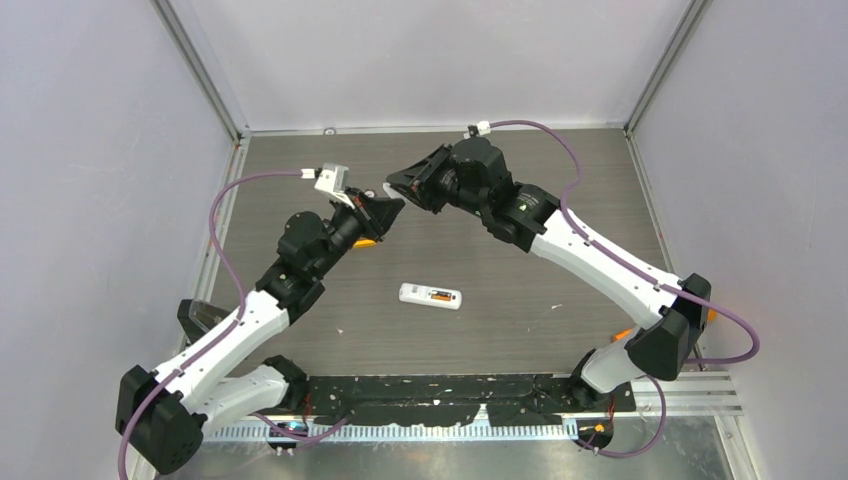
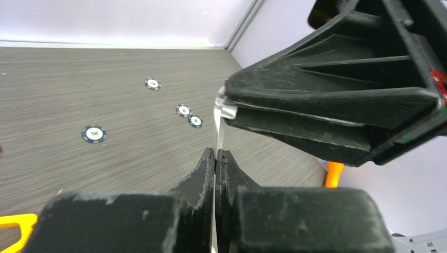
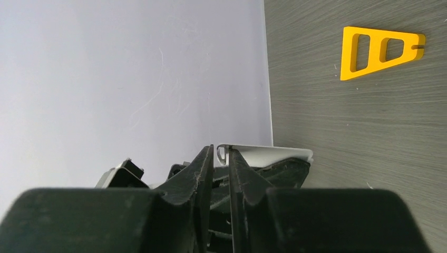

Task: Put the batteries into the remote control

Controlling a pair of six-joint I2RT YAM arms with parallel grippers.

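The remote control (image 1: 417,295) lies face down mid-table, its compartment open with an orange-and-black battery (image 1: 441,296) inside. Above the table my two grippers meet at a thin white piece (image 3: 269,154), likely the remote's cover. In the left wrist view my left gripper is shut, the white strip standing at its fingertips; whether it grips it is hard to tell. My right gripper has its fingertips at the piece's edge, slightly parted; in the left wrist view its dark fingers (image 2: 327,105) reach over the white strip from the right.
A yellow frame-like part (image 3: 379,52) lies on the table below the arms. Several poker chips (image 2: 95,134) are scattered toward the back. An orange object (image 2: 334,171) is at the right edge. The front middle around the remote is clear.
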